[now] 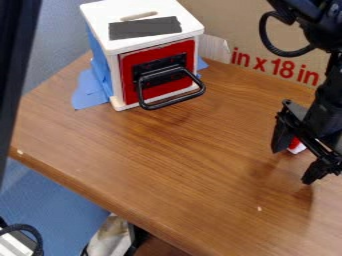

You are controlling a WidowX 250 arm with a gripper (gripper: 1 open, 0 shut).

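Observation:
My black gripper (291, 153) is low over the right part of the wooden table, its fingers spread apart. A small red and white object (295, 146) is at the gripper, largely hidden behind it; I cannot tell whether it lies between the fingers or beyond them. A white toy oven (147, 30) with a red door (158, 56) and a black handle stands at the back left.
The wooden table (160, 170) is clear in the middle and front. Blue material (91, 92) lies beside the oven. A cardboard panel (247, 30) stands behind. The table's left edge drops to a blue floor.

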